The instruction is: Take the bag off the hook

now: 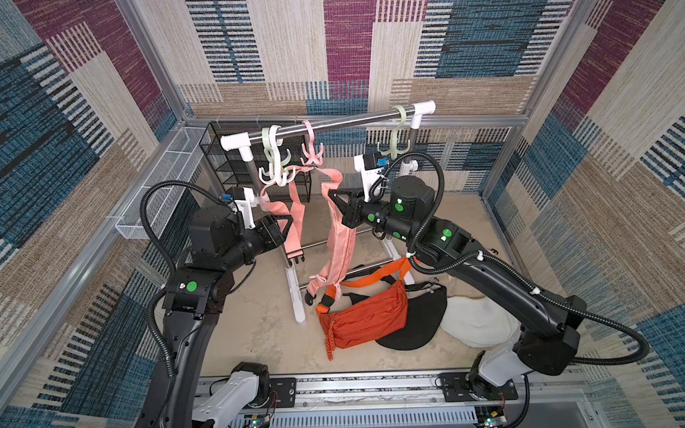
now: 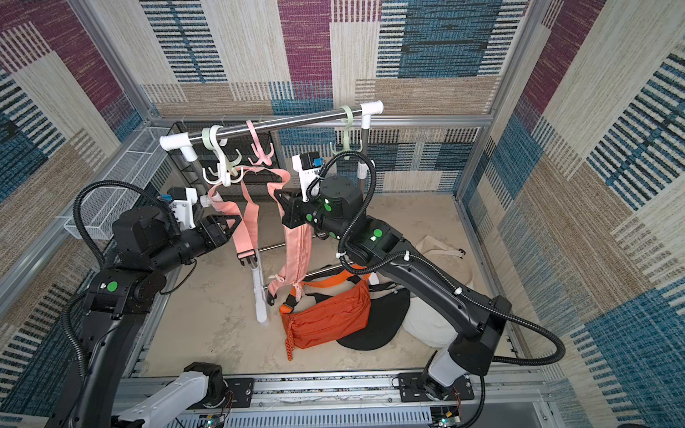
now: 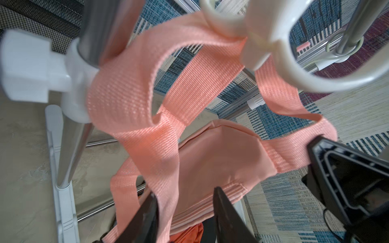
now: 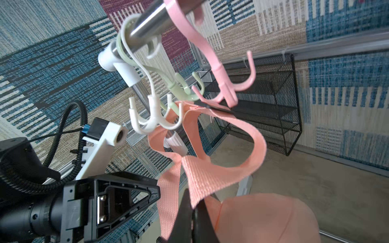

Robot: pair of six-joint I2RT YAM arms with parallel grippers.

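Observation:
A pink waist bag [image 1: 341, 253] hangs by its strap [image 3: 202, 85] from a white hook [image 3: 263, 24] at the rack's left end. In the right wrist view, my right gripper is shut on a section of pink strap beside the bag's body. At the hanging strap on the left is my left gripper, its fingers apart. The strap runs down between them, near the left finger [image 3: 146, 218]. The strap's buckle end [image 1: 294, 255] dangles loose below. How firmly the strap's loop sits on the hook's prong is hard to tell.
A pink hook [image 4: 227, 87] and a green hook [image 1: 396, 135] also hang from the metal rail [image 1: 335, 122]. An orange bag [image 1: 367, 317], a black bag [image 1: 421, 321] and a pale bag [image 1: 478, 321] lie on the floor. A mesh shelf [image 4: 279, 109] stands behind.

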